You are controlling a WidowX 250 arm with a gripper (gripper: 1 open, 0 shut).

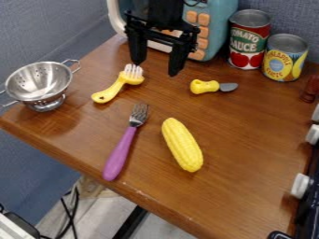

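Observation:
My black gripper [157, 52] hangs open above the back middle of the wooden table, nothing between its fingers. Below and left of it lies a yellow-handled brush [111, 89] with white bristles. To its lower right is a small yellow-handled tool [204, 87] with a metal end. A fork with a purple handle [122, 147] and a yellow corn cob [184, 146] lie nearer the front. A steel colander [39, 82] sits at the left edge.
A tomato sauce can [248, 40] and a yellow can [284, 59] stand at the back right, beside a light blue appliance [214, 18]. Black equipment with white knobs [305, 201] lines the right edge. The table's front right is clear.

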